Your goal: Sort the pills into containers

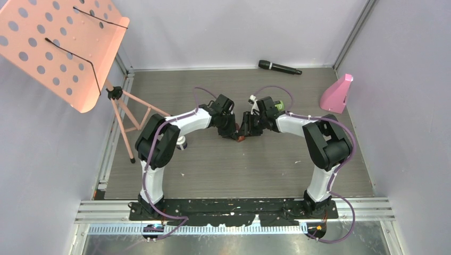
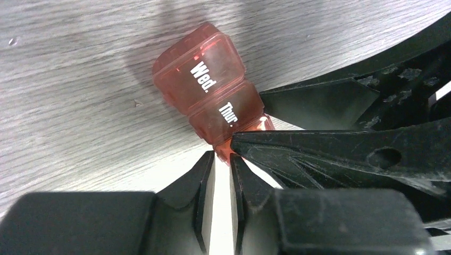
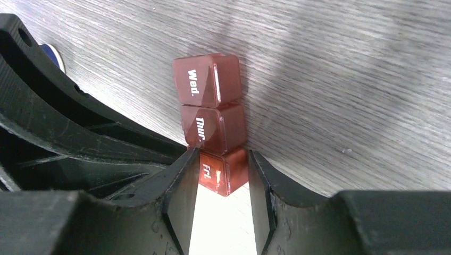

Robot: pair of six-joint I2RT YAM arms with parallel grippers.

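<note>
The translucent red pill organizer (image 1: 241, 139) lies on the grey table between the two grippers. In the left wrist view its Wed. lid (image 2: 205, 71) and Thur. lid (image 2: 227, 110) are shut, and the end compartment is partly covered. My left gripper is part open, its tips at that covered end. Fingers of the right gripper reach in from the right there. In the right wrist view, my right gripper is part open, with a fingertip on either side of the Fri compartment (image 3: 215, 171); firm contact cannot be told. No loose pills are discernible.
A small white container (image 1: 181, 143) stands beside the left forearm, and a green container (image 1: 279, 105) is partly behind the right wrist. A black microphone (image 1: 280, 67) lies at the back, a pink object (image 1: 336, 93) at the right. The table's front is clear.
</note>
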